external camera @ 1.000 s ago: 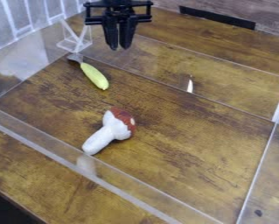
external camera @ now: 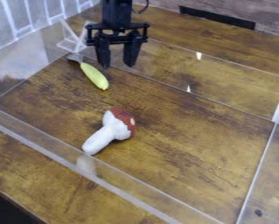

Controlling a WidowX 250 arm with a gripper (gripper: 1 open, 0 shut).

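Observation:
My black gripper (external camera: 115, 54) hangs at the top middle, open, its fingers pointing down with nothing visible between them, above and behind a pale yellow-green elongated vegetable (external camera: 94, 75) lying on the wooden surface at the left. A white mushroom with a red-brown cap (external camera: 110, 129) lies on its side toward the front middle.
Clear plastic walls (external camera: 142, 197) border the wooden work area (external camera: 205, 140) on all sides. A small pale pointed object or mark (external camera: 188, 88) shows at the back right. The right part of the surface is largely clear.
My gripper has come down lower in the view, toward the surface near the yellow-green vegetable. The vegetable and mushroom have stayed where they were.

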